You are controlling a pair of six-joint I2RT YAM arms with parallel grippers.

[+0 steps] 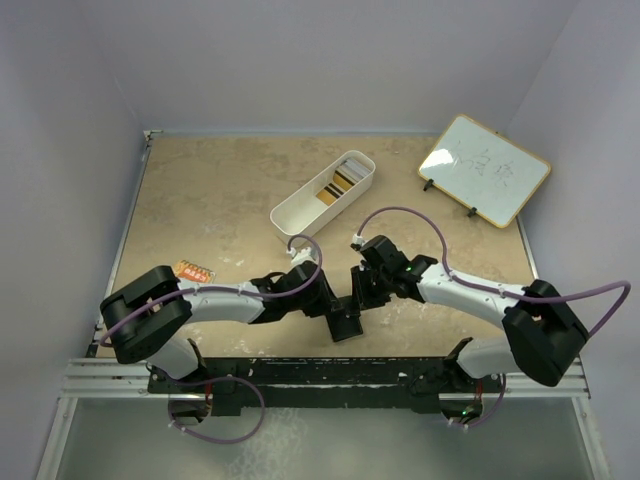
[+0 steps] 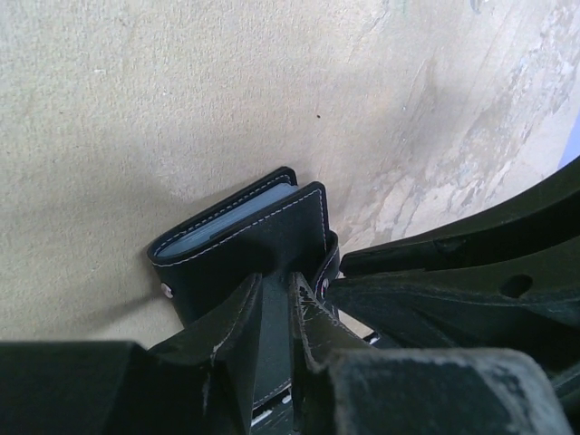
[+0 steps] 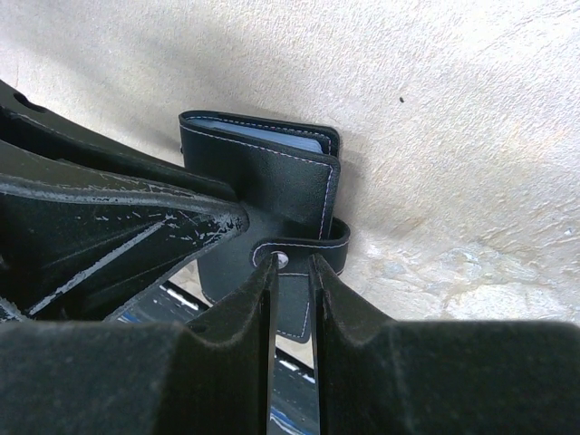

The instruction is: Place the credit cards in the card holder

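Note:
The black card holder (image 1: 345, 323) lies closed near the table's front edge, with pale clear sleeves (image 2: 231, 219) showing at its open edge. My left gripper is shut over its cover, nothing visible held between the fingertips. Close to the cover's side edge, my right gripper is shut on the holder's strap (image 3: 313, 248), beside the round snap. Credit cards (image 1: 344, 183) in gold, black and silver stand in the white tray (image 1: 293, 213) at the back. Both grippers nearly meet over the holder, hiding part of it in the top view.
An orange patterned item (image 1: 193, 272) lies at the left, partly behind the left arm. A whiteboard (image 1: 486, 170) leans at the back right. The table between the tray and the left wall is bare.

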